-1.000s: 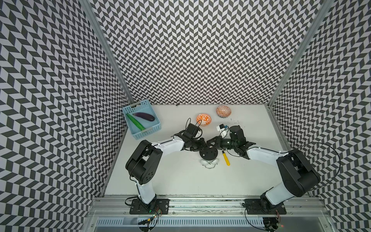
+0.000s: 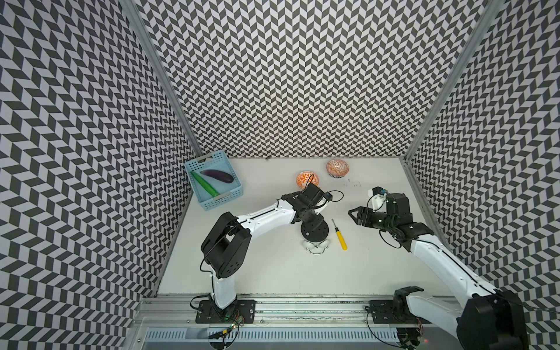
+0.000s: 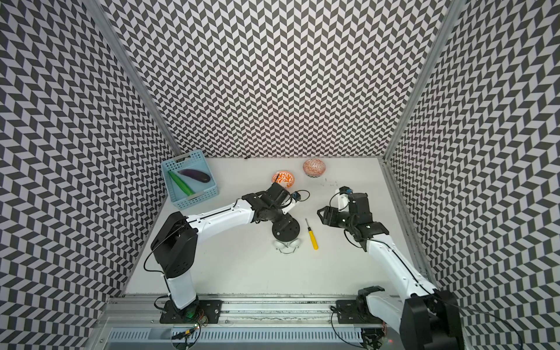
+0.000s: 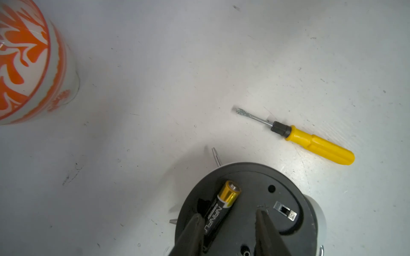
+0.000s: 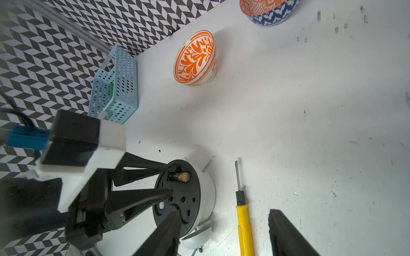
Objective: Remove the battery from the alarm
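Observation:
The alarm clock (image 4: 284, 234) rests on the table with its black back face up. A black-and-gold battery lies in its recess, visible also in the right wrist view (image 5: 179, 176). My left gripper is over that face, fingers apart on either side near the battery, holding nothing that shows. My right gripper stands open off to the right of the yellow screwdriver (image 4: 320, 147), which lies on the table beside the clock.
An orange-patterned bowl (image 2: 307, 178) sits behind the clock, a second bowl (image 2: 337, 167) further back. A blue basket (image 2: 207, 201) with cucumber and eggplant stands back left. The table's right part is clear.
My right gripper has pulled away rightward from the clock. My left arm has shifted, its gripper now angled down over the clock's back.

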